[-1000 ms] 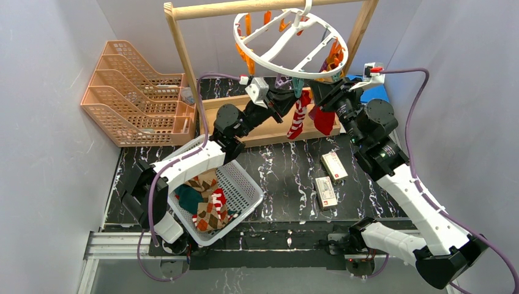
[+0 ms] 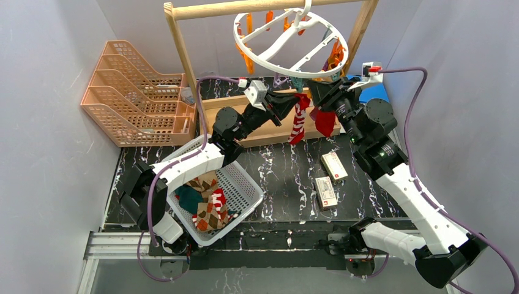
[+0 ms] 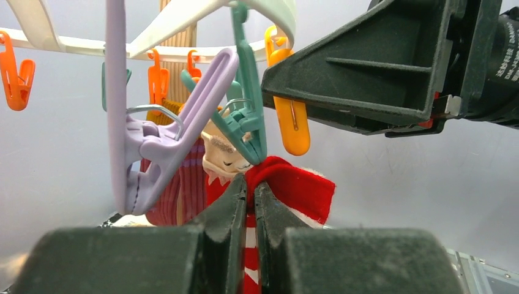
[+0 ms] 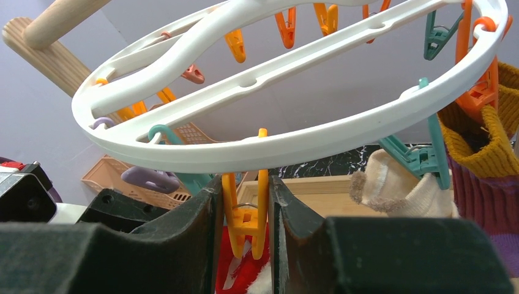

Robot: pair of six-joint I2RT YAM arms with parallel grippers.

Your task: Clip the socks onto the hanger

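The white round hanger (image 2: 290,72) hangs from a wooden frame, its rim ringed with clips. My left gripper is shut on the red-and-white striped sock (image 3: 300,190), which dangles just below the rim. My right gripper is shut on an orange-yellow clip (image 4: 246,222), squeezing its upper arms. Behind and below that clip's lower tips shows the sock; whether its cloth lies between the tips, I cannot tell. Left of it in the left wrist view hang a teal clip (image 3: 250,116) and a purple clip (image 3: 156,147).
Other socks hang nearby, among them a cream one (image 4: 398,187) and a yellow-and-purple one (image 4: 483,177). More socks lie in the grey basket (image 2: 248,199). An orange rack (image 2: 131,92) stands at left. Two small boxes (image 2: 325,193) lie on the dark tabletop.
My left gripper and the striped sock have shifted slightly down in the top view. The right arm stays about where it was.
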